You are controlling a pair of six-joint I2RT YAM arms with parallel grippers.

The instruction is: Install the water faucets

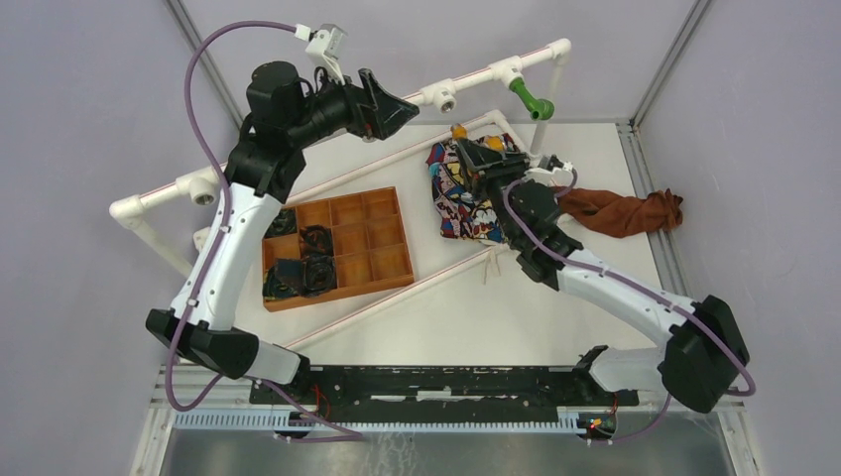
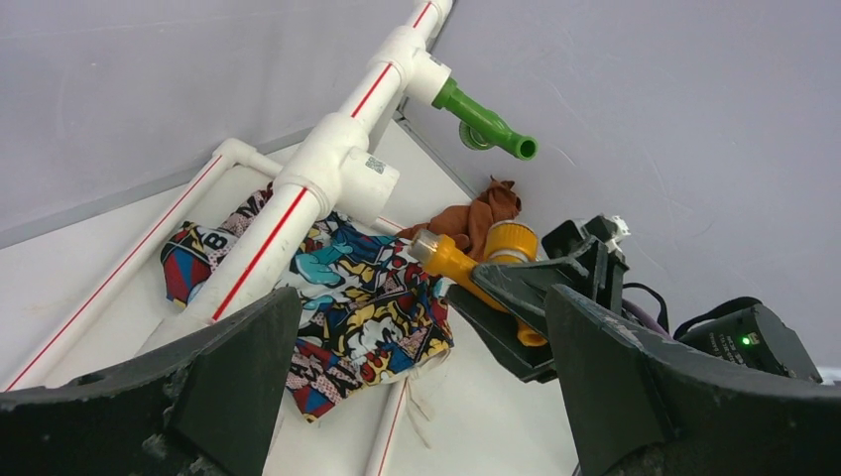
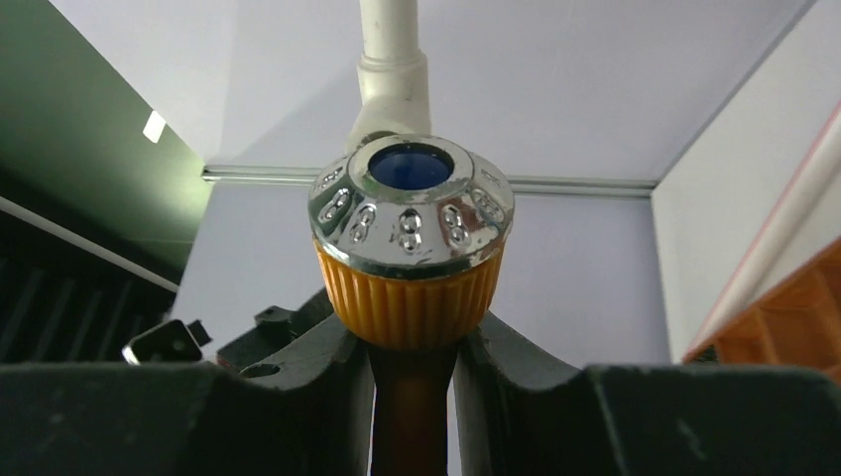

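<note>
My right gripper (image 1: 476, 159) is shut on an orange faucet (image 2: 451, 260), with a chrome-topped cap (image 3: 410, 228) facing its camera. The faucet's metal end is below and apart from the middle white tee (image 2: 362, 183) on the raised pipe. A green faucet (image 2: 486, 124) sits in the tee to the right. My left gripper (image 1: 382, 109) hangs open beside the pipe, nothing between its fingers. Another tee (image 1: 202, 191) at the left has an empty socket.
A wooden compartment box (image 1: 377, 238) with black items lies at left centre, a patterned cloth (image 1: 456, 208) under the right arm, a brown cloth (image 1: 625, 213) at right. Lower pipes cross the board.
</note>
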